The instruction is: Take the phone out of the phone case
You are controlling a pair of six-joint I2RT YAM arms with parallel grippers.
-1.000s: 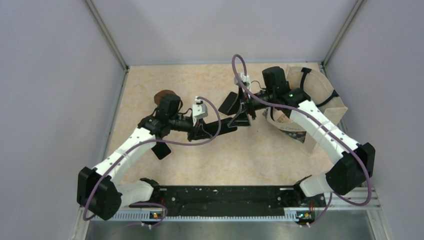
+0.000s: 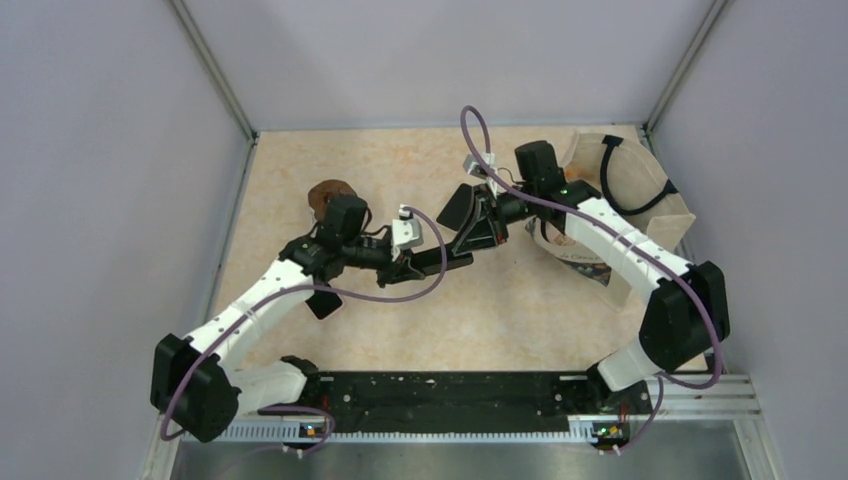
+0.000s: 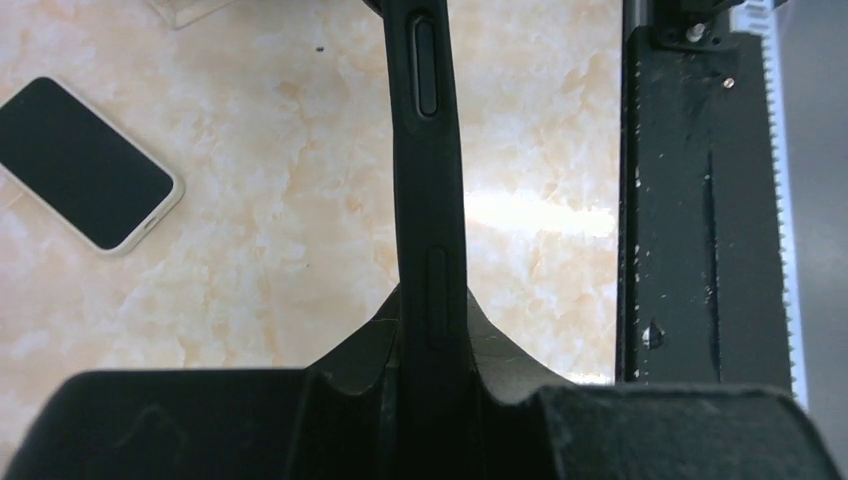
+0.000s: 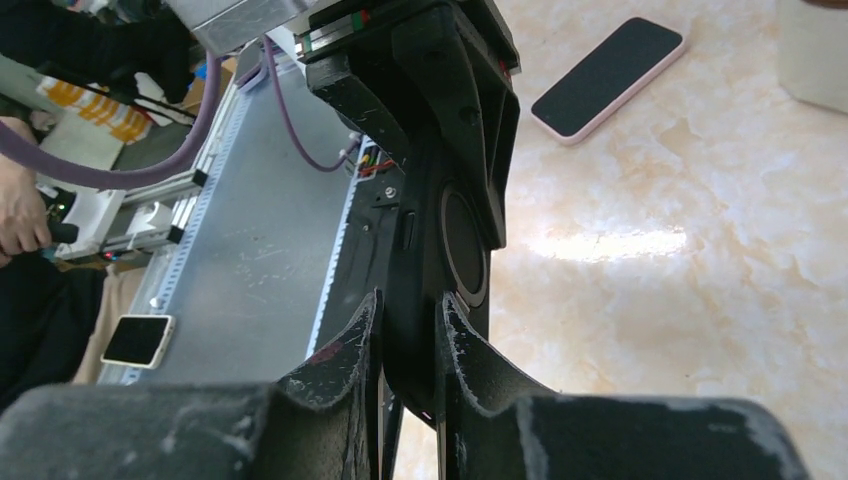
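A black cased phone (image 2: 440,258) is held over the middle of the table, seen edge-on with side buttons in the left wrist view (image 3: 428,170). My left gripper (image 2: 400,270) is shut on it. At its other end is my right gripper (image 2: 470,235); in the right wrist view its fingertips (image 4: 460,340) lie close against the black case (image 4: 410,310), part open, and whether they grip it I cannot tell.
A second phone (image 2: 325,303) lies left, another dark phone (image 2: 455,205) behind the grippers. A brown-lidded container (image 2: 330,190) stands back left, a canvas bag (image 2: 630,175) at right. The front middle of the table (image 2: 450,330) is clear.
My left gripper has shifted slightly rightward with the cased phone. The right arm has moved a little leftward, its gripper staying at the phone's end.
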